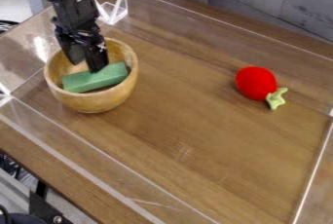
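Observation:
A wooden bowl point(111, 98) stands on the left of the table, holding a green block point(100, 78). My dark gripper point(92, 59) reaches down from the top left into the bowl, its fingertips at or just above the block; whether they grip anything is unclear.
A red tomato-like object point(256, 82) with a pale green top lies to the right. The middle and front of the wooden table point(196, 150) are clear. A raised edge runs along the back right.

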